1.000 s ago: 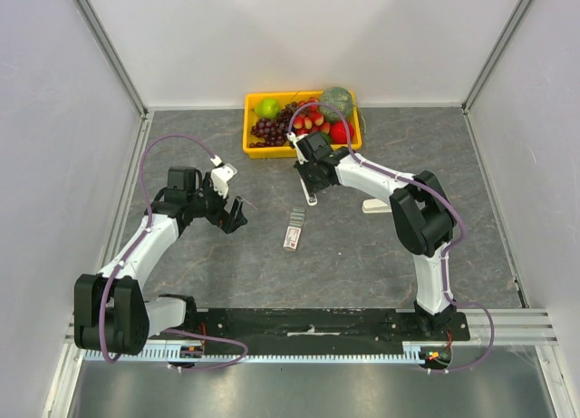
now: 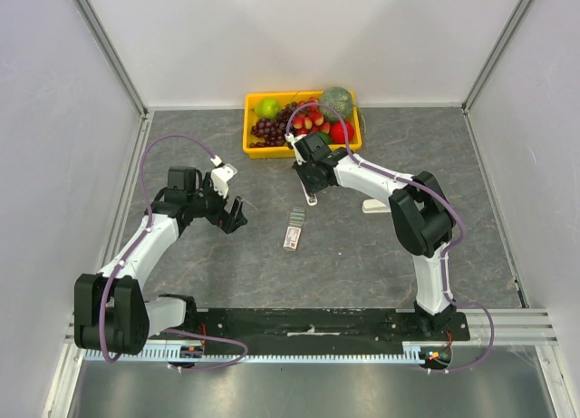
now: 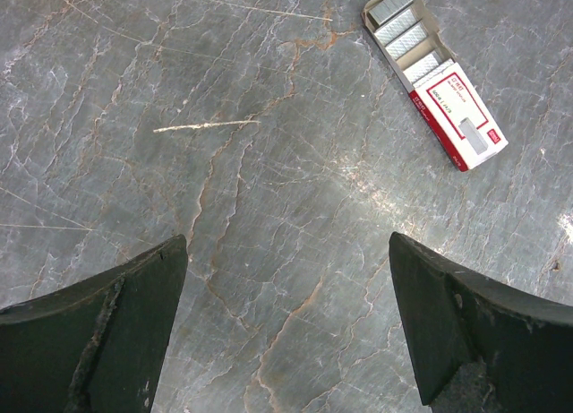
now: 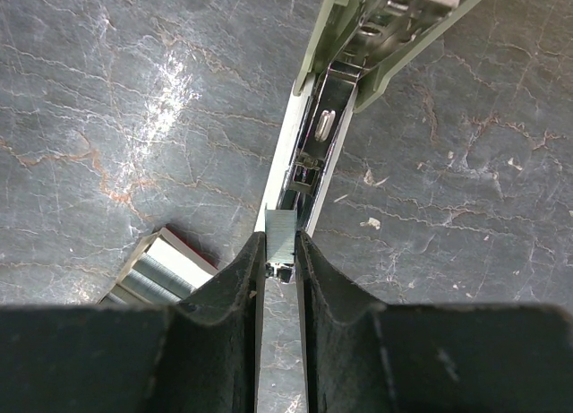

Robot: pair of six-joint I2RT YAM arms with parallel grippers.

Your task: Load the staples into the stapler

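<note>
In the right wrist view the stapler [image 4: 320, 131] lies opened, its green upper part lifted, a metal channel along the white base. My right gripper has its fingertips close together at a grey staple strip [image 4: 280, 223] over the channel's near end; whether they grip it is unclear. The staple box [image 3: 457, 113], red and white with its tray exposed showing several strips, lies on the grey table, in the upper right of the left wrist view. My left gripper is open and empty above bare table, left of the box in the top view.
A yellow crate [image 2: 252, 137] of fruit stands at the back, just behind my right gripper. A white object [image 2: 376, 207] lies to the right, beside the right arm. The front middle of the table is clear.
In the top view my right gripper has shifted very slightly at the stapler. The left arm and the staple box have not moved.
</note>
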